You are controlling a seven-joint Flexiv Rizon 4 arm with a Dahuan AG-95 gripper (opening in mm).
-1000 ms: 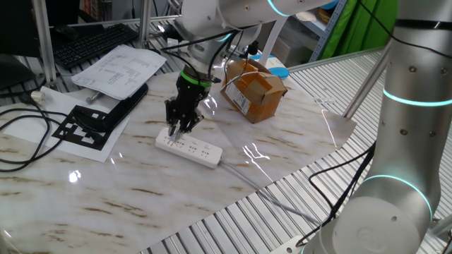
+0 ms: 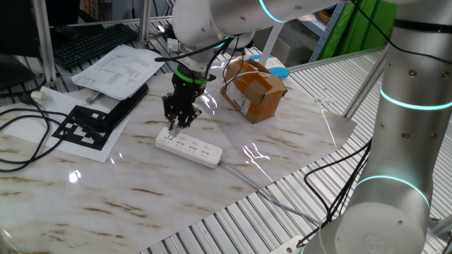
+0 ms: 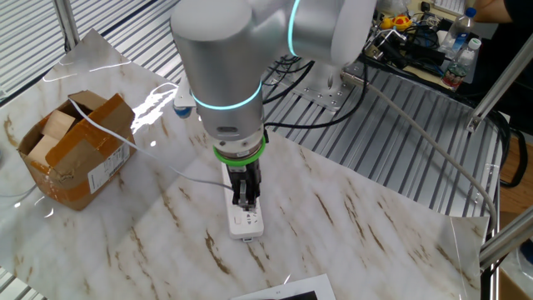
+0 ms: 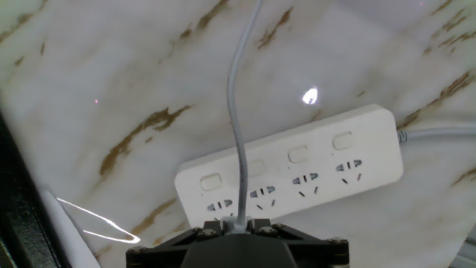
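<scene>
A white power strip (image 2: 189,148) lies on the marble-patterned table, its sockets and switches facing up. My gripper (image 2: 174,131) points down over the strip's end opposite its cord. In the wrist view, the fingers close around a pale plug (image 4: 236,222) at the end of a thin grey cable (image 4: 236,112), in front of the end socket. The cable crosses over the strip (image 4: 297,160) in that view. Fingers and plug hide the contact, so how far the plug sits in the socket cannot be told. From the other side, the gripper (image 3: 244,205) also appears right at the strip (image 3: 246,226).
An open cardboard box (image 2: 253,97) stands behind the strip, and the plug's cable (image 3: 158,158) passes over it. Printed papers (image 2: 116,70) and a marker sheet (image 2: 85,130) lie to the left. The strip's thick cord (image 2: 258,187) runs toward the arm's base. Front table area is bare.
Over the last second the gripper has shifted slightly left along the strip toward its end and its wrist has straightened. The strip and box have stayed in place. Little differs from a second ago.
</scene>
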